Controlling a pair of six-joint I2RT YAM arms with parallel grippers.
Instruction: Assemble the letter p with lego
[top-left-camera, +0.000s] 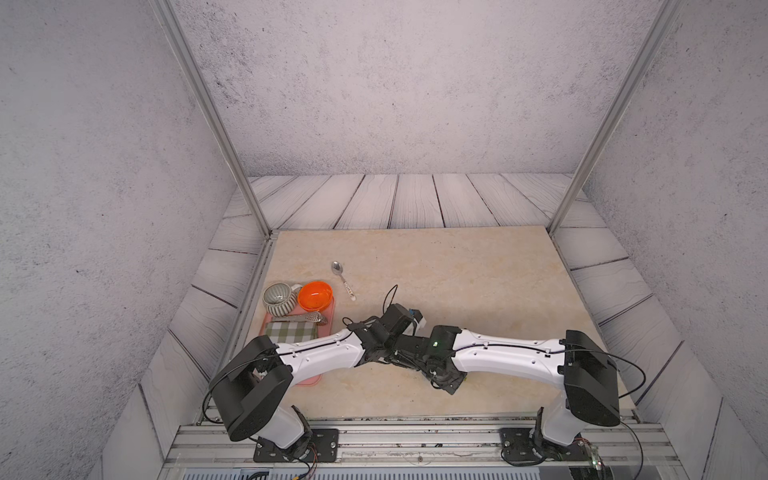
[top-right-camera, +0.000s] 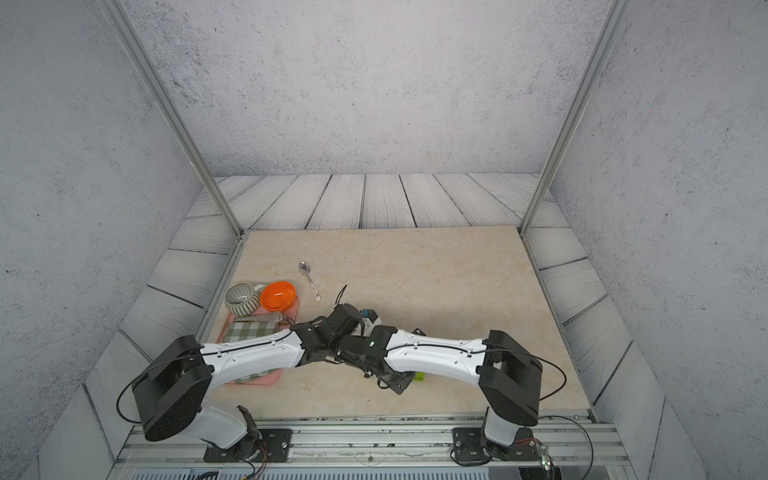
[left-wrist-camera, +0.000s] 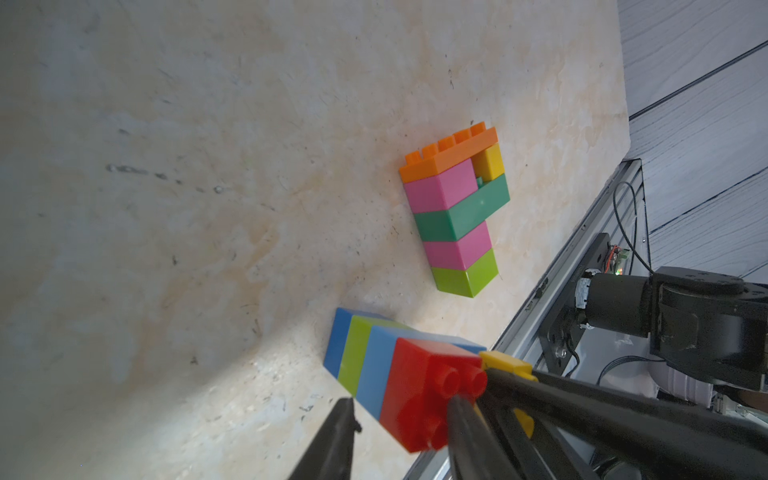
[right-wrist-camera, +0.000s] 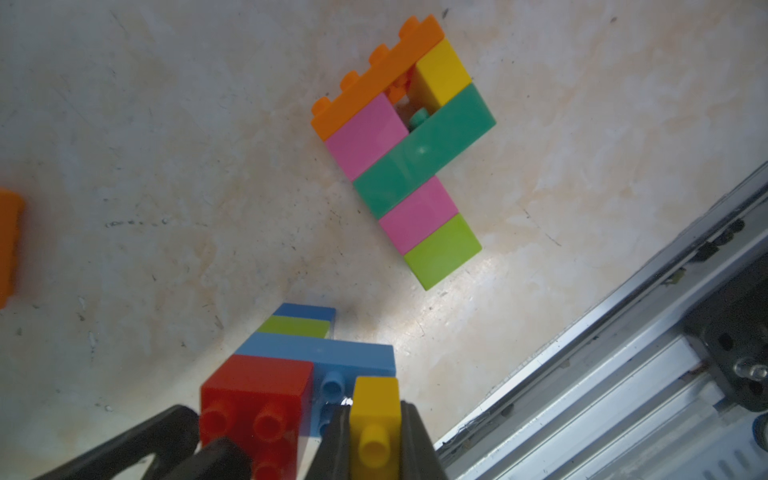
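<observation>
A stack of bricks, with blue, lime and light blue layers and a red brick (right-wrist-camera: 256, 384) on top, is held by my left gripper, which is shut on it. Between the fingers of my right gripper is a small yellow brick (right-wrist-camera: 376, 392). That brick is beside the red one, over the studs of the light blue brick (right-wrist-camera: 352, 356); whether it is seated there I cannot tell. A finished-looking p of orange, pink, yellow, green and lime bricks (right-wrist-camera: 424, 160) lies flat on the table nearby. From above, the arms hide both gripper tips.
On the left a pink tray (top-left-camera: 329, 308) bears an orange bowl (top-left-camera: 315, 296), a ribbed cup (top-left-camera: 279, 298) and a checked cloth (top-left-camera: 292, 331). Behind lies a spoon (top-left-camera: 343, 280). An orange piece (right-wrist-camera: 8, 244) shows at the right wrist view's edge. The table's back and right are clear.
</observation>
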